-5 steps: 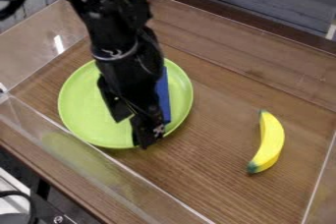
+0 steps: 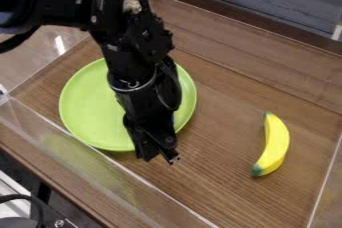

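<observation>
My black arm reaches down from the upper left over a green plate (image 2: 83,107). The gripper (image 2: 158,150) points down at the plate's front right edge, low near the table, and looks shut with nothing visible between its fingers; the arm hides much of the plate's middle and right side. A yellow banana (image 2: 274,147) lies on the wooden table to the right, apart from the gripper.
The wooden table (image 2: 241,92) is clear between plate and banana and toward the back. A grey-blue wall (image 2: 254,2) stands behind, and a transparent edge strip runs along the front left.
The arm has shifted a little toward the front right over the last second. A blue object seen on the plate earlier is now hidden behind the arm. The banana has not moved.
</observation>
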